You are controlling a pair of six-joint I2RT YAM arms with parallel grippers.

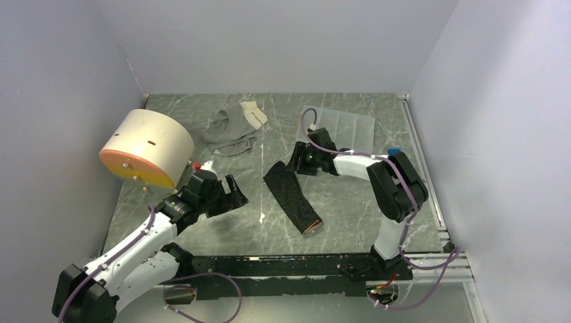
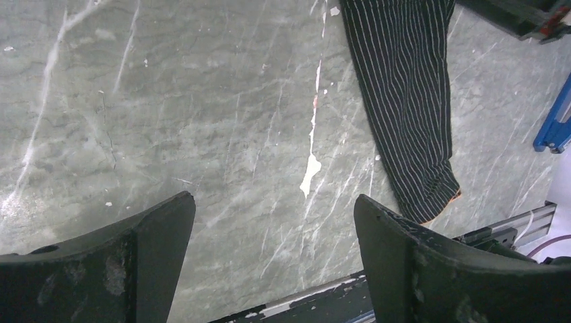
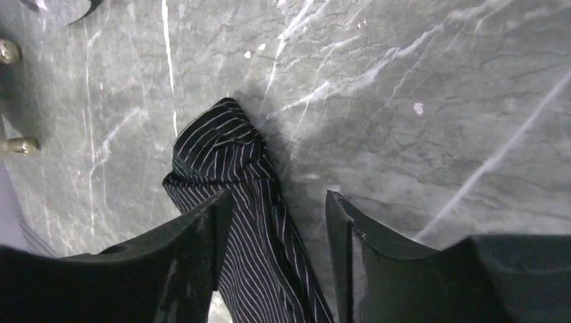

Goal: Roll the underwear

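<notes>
The dark striped underwear [image 1: 291, 195] lies as a long strip slanting down the middle of the table, its upper end bunched and folded in the right wrist view. My right gripper [image 1: 296, 161] is over that upper end; in the right wrist view its fingers [image 3: 182, 269] stand apart above the cloth, with none visibly gripped. My left gripper [image 1: 232, 195] hangs open left of the underwear, nothing between its fingers, with bare table below.
A grey garment with a pale band [image 1: 229, 131] lies at the back. A cream cylinder [image 1: 145, 141] stands left, a translucent tray [image 1: 353, 131] back right. A blue tool [image 2: 553, 121] is at the right edge.
</notes>
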